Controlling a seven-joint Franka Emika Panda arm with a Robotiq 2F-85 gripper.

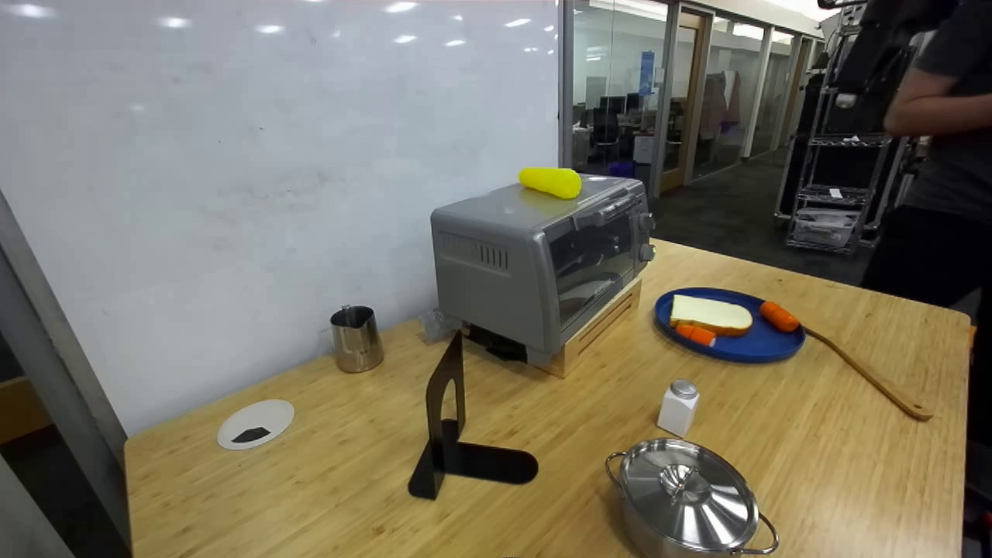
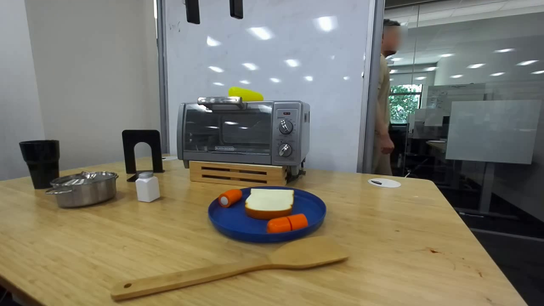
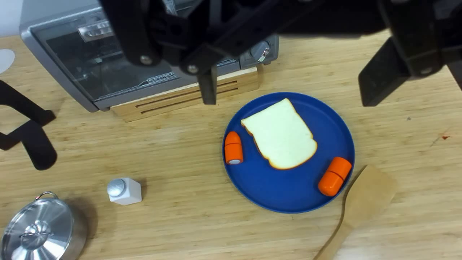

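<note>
My gripper stands open above the table, its fingers wide apart with nothing between them. In exterior view 2 only its two fingertips [image 2: 192, 11] show at the top edge, higher than the toaster oven. Below lies a blue plate [image 3: 277, 197] holding a slice of bread [image 3: 281, 134] and two orange carrot pieces, one piece [image 3: 234, 148] left of the bread and another piece [image 3: 334, 176] at the lower right. Beside the plate rests a wooden spatula [image 3: 370, 190]. A yellow object [image 2: 245, 94] lies on top of the grey toaster oven [image 2: 229, 132], whose door is closed.
A lidded steel pot [image 1: 688, 497], a white shaker [image 1: 679, 409], a black bookend [image 1: 483, 462] and a metal pitcher [image 1: 357, 339] stand on the table. One black cup [image 2: 41, 163] is at the far left. Bare tabletop lies between shaker and plate.
</note>
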